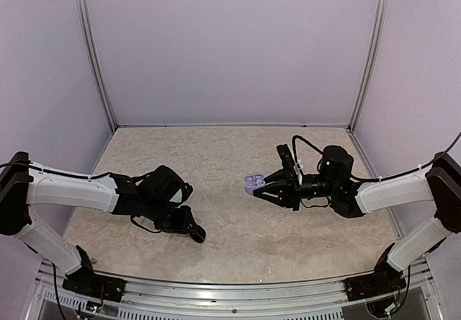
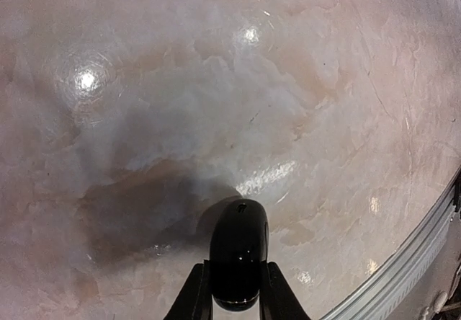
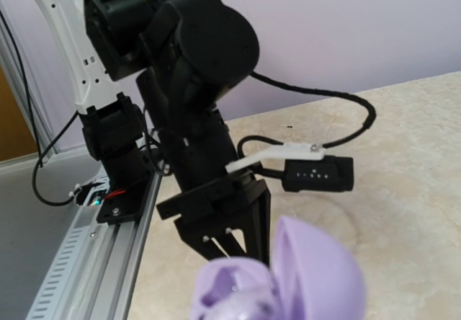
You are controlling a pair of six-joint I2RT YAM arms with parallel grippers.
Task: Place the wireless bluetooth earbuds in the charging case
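Note:
My left gripper is shut on a glossy black earbud, held low over the table at the near left; in the top view the earbud shows at the fingertips. My right gripper holds the lilac charging case raised near the middle, shut on it. In the right wrist view the case is open, lid up, with a lilac rounded shape inside one compartment; that gripper's fingers are hidden there.
The marble-patterned table is clear at the back and front right. A metal rail runs along the front edge, and pale walls enclose the sides and back.

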